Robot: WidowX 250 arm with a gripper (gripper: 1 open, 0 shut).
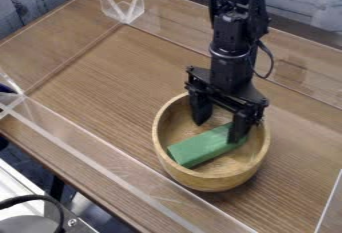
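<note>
A tan round bowl (221,173) sits on the wooden table at centre right, with a green block (195,149) lying tilted inside it. My black gripper (219,115) reaches down into the bowl from above, its fingers spread open on either side over the block's far part. The right finger is at the block's right end; whether it touches cannot be told.
The wooden table (80,87) is mostly clear to the left and right of the bowl. Clear plastic pieces stand at the back left and along the front edge. Black cables show at the lower left corner.
</note>
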